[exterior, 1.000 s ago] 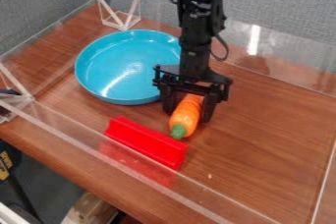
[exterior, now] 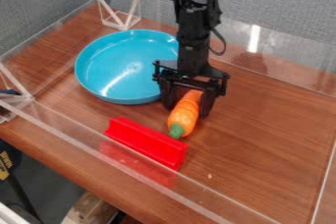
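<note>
My black gripper (exterior: 188,92) reaches down from the top centre of the camera view, its fingers low around the upper end of an orange carrot (exterior: 183,118) with a green tip. The carrot lies on the wooden table, pointing toward the front. Whether the fingers grip it or only stand around it is hard to tell. A blue bowl (exterior: 116,61) sits just left of the gripper. A red bar (exterior: 140,140) lies in front, left of the carrot.
Clear plastic walls (exterior: 276,59) edge the table. The wooden surface (exterior: 262,149) at the right is bare. A white frame (exterior: 118,12) stands at the back left, and small objects are at the left edge.
My gripper has shifted very slightly up and left since a second ago. The carrot, bowl and red bar look essentially where they were.
</note>
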